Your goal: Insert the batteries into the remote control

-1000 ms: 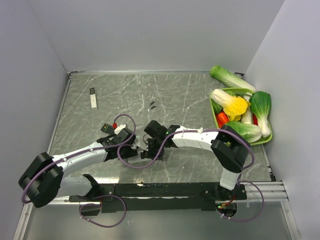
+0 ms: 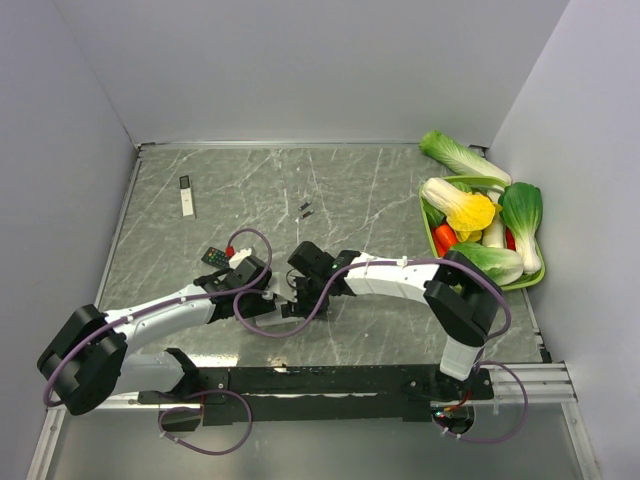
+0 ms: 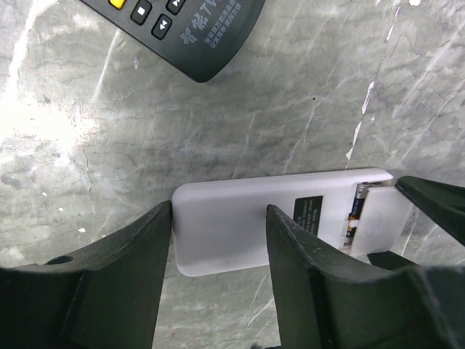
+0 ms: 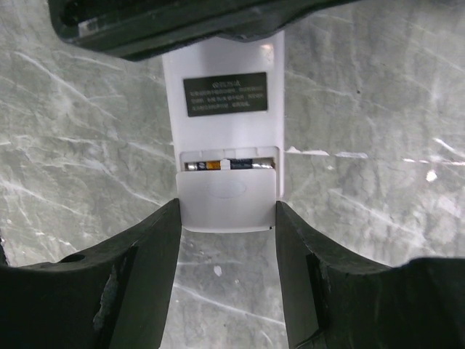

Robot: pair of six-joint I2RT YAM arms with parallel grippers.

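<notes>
The white remote control [image 3: 225,211] lies back side up, a dark label on its back. My left gripper is shut on the remote's plain end, one finger against the end edge and the other across its back. At the other end my right gripper is shut on the white battery cover [image 4: 227,200], gripping its two side edges. The cover is slid partly off, so a strip of the compartment shows between cover and body. In that strip lies a battery [image 4: 240,164] with an orange and black wrapper. Whatever else the compartment holds is hidden under the cover.
A black remote [image 3: 192,29] lies just beyond the white one. Two small dark batteries [image 2: 305,210] rest mid-table, and another white remote [image 2: 187,197] at the back left. A green vegetable basket [image 2: 533,278] stands at the right. The back of the table is mostly clear.
</notes>
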